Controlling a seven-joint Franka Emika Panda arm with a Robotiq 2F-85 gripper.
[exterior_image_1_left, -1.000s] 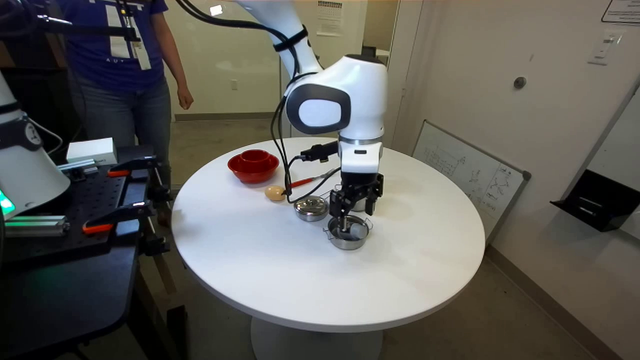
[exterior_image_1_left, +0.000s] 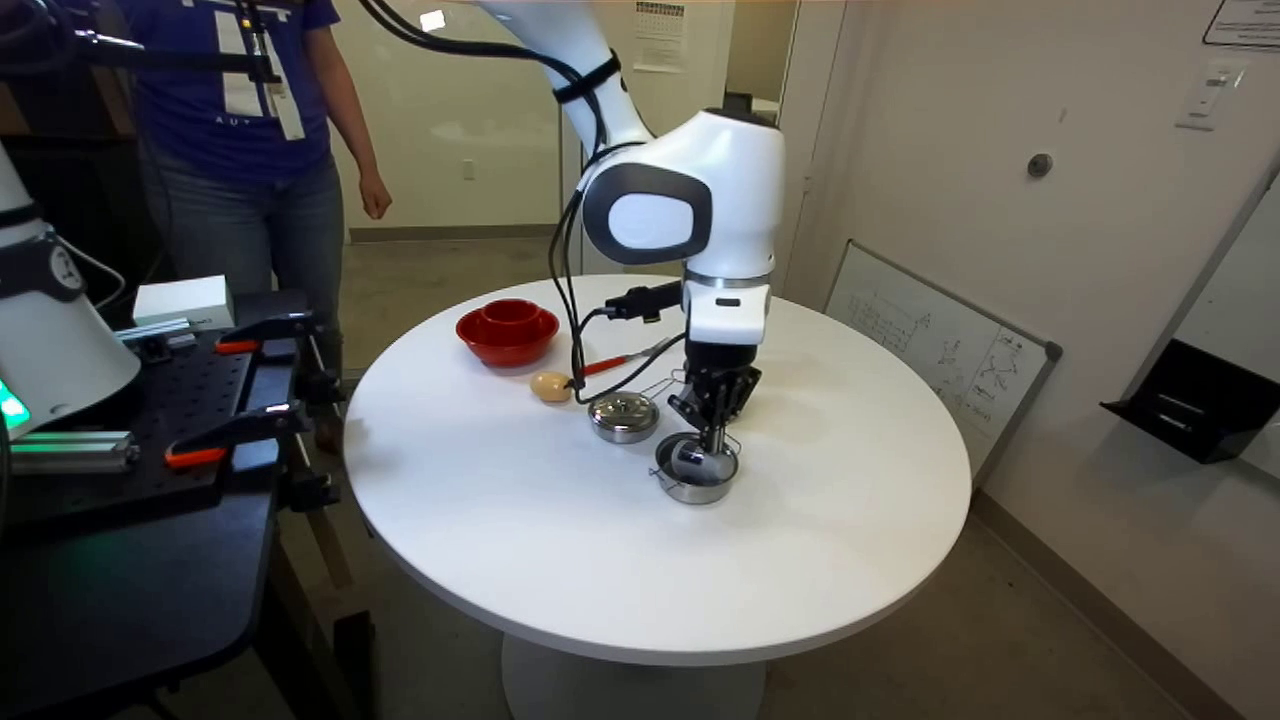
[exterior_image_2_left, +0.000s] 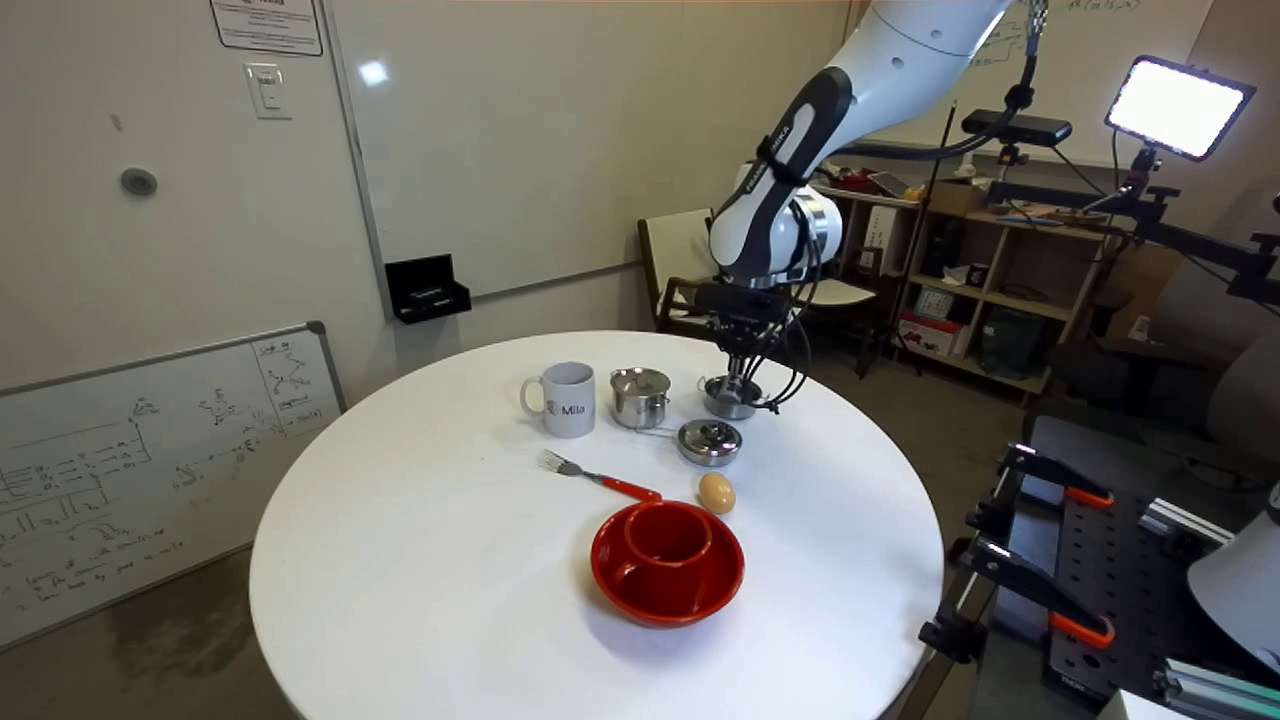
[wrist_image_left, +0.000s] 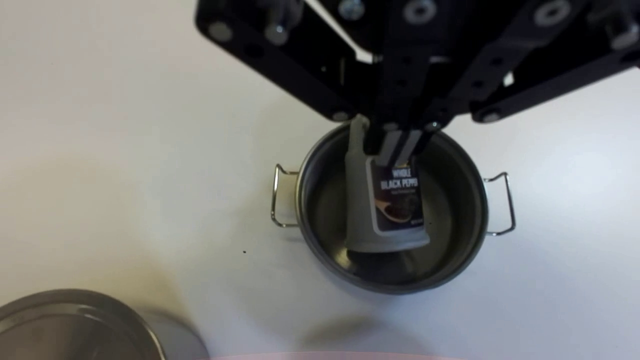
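A small steel pot (wrist_image_left: 312, 240) with two wire handles stands on the white table. Inside it lies a grey container (wrist_image_left: 360, 210) labelled whole black pepper, seen leaning in exterior view 1, where the same pot (exterior_image_1_left: 698, 491) is near the table's middle. My gripper reaches down into the pot's opening, over the container's upper end. Its fingers are shut together, and nothing shows between them. The black linkage hides that end of the container and the pot's far rim. From exterior view 2, the pot (exterior_image_2_left: 727, 410) is partly behind the cables.
Beside the pot are a lidded steel pan (exterior_image_2_left: 710, 444), a taller lidded pot (exterior_image_2_left: 639, 406) and a grey mug (exterior_image_2_left: 569, 408). A fork (exterior_image_2_left: 612, 484), an egg (exterior_image_2_left: 716, 493) and a red bowl (exterior_image_2_left: 612, 596) holding a red cup lie farther off. The table's front (exterior_image_1_left: 672, 588) is clear.
The spread fingers have closed, and the hand has shifted slightly right in exterior view 1. The pepper container now sits higher and more to the left within the pot. The pot has barely moved.
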